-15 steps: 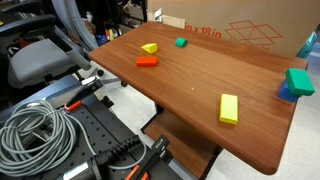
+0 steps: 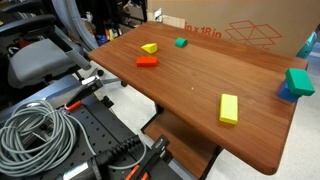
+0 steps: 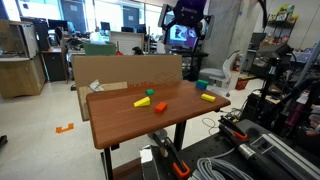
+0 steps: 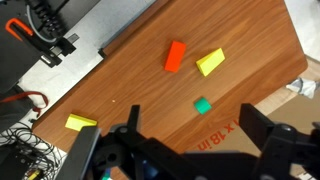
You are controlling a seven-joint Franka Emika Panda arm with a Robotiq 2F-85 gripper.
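My gripper is open above the table, its dark fingers far apart at the bottom of the wrist view with no block between them. Below it on the brown table lie a red block (image 4: 175, 56), a yellow block (image 4: 210, 62) and a small green block (image 4: 203, 105). A second yellow block (image 4: 81, 122) lies apart from these, at the lower left. In exterior view 1, a green block (image 2: 298, 79) rests on a blue block (image 2: 287, 95) at the table's right edge. That stack is mostly hidden by the gripper in the wrist view.
A cardboard panel (image 2: 250, 25) stands along one long side of the table. Coiled grey cable (image 2: 35, 140) and a dark metal frame lie beside the other side. The table's middle (image 2: 195, 75) is bare. An office chair (image 2: 30, 60) stands off the table.
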